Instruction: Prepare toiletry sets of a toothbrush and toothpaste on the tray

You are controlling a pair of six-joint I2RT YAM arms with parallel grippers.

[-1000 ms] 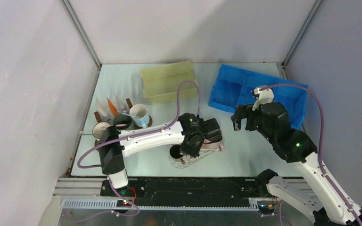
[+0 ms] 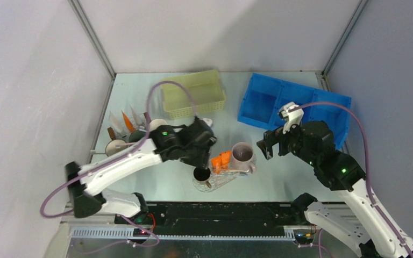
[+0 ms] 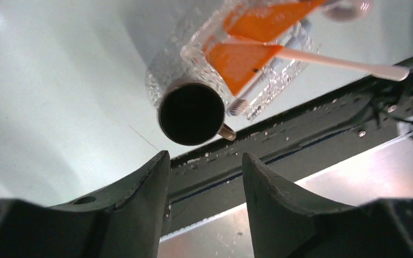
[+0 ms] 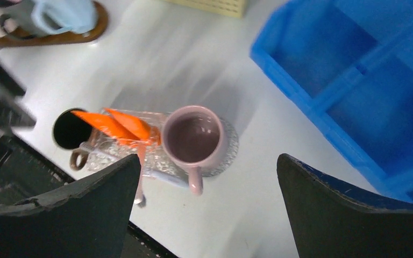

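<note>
On the clear tray [image 4: 230,153] stand a pink mug [image 4: 221,146] and a dark cup [image 3: 191,114]. Two orange toothpaste tubes [image 4: 134,126] lie between them. A pink toothbrush [image 3: 349,65] crosses the tubes, its handle jutting past the tray, and a pale toothbrush [image 4: 164,177] lies beside it. My left gripper hovers above the tray's dark-cup end, fingers parted and empty. To the right of the pink mug, my right gripper is open with nothing between its fingers.
At the left, white tubes [image 2: 117,123], an orange tube [image 2: 128,122] and several cups, including a cream cup [image 2: 114,147], stand together. A yellow basket [image 2: 180,110] sits at the back and a blue divided bin [image 2: 258,102] at the back right. Front right is clear.
My left gripper has swung left, away from the pink mug, uncovering it and the orange tubes. Its arm now blurs over the cups at left. The right gripper has shifted slightly left.
</note>
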